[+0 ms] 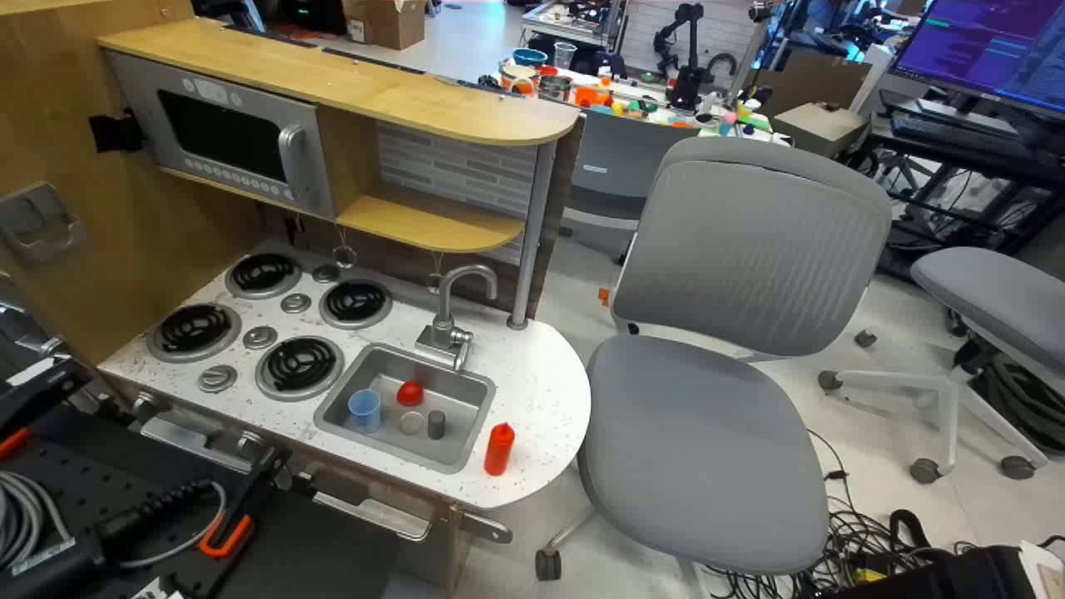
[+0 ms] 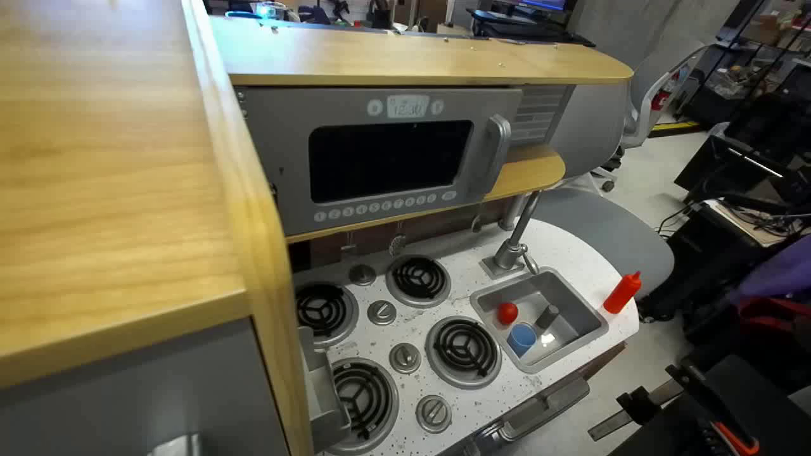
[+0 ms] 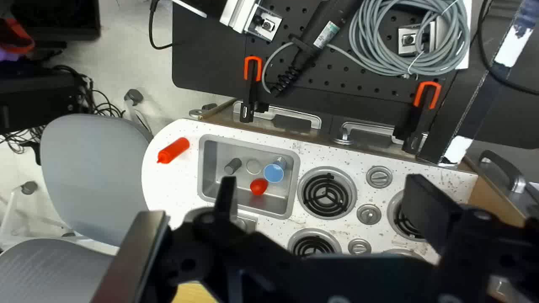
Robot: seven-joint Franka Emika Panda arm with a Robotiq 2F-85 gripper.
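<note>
In the wrist view my gripper stands open, high above the toy kitchen, with its fingers [image 3: 225,196] wide apart and nothing held between them. Inside the grey sink [image 1: 334,418] are a blue cup [image 1: 365,411], a red rounded object [image 1: 410,393] and a small dark grey cylinder [image 1: 436,424]. The sink's drain circle [image 3: 253,166] shows near the cylinder. On the white counter beside the sink, a red squeeze bottle [image 2: 623,292] stands upright at the rounded end. I cannot make out the gripper in either exterior view.
Several black burners [image 1: 299,364] and grey knobs cover the counter's other side. A faucet [image 1: 446,314] rises behind the sink. The microwave [image 2: 391,163] and wooden shelf [image 1: 439,221] overhang the back. A grey chair [image 1: 699,449] adjoins the counter's rounded end. Clamps [image 3: 251,83] line the black table's edge.
</note>
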